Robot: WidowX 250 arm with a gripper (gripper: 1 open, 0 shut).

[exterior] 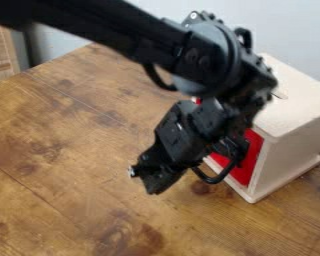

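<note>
My black gripper (149, 172) hangs over the wooden table (63, 180), in front of a pale wooden box (290, 130) with a red front (250, 162). The gripper is tilted with its tip toward the lower left; it looks shut, with nothing visible between its fingers, though it is blurred. The arm covers much of the box's front and top.
The left and lower parts of the table are clear. A white wall stands behind, and a wooden panel (0, 50) is at the upper left edge.
</note>
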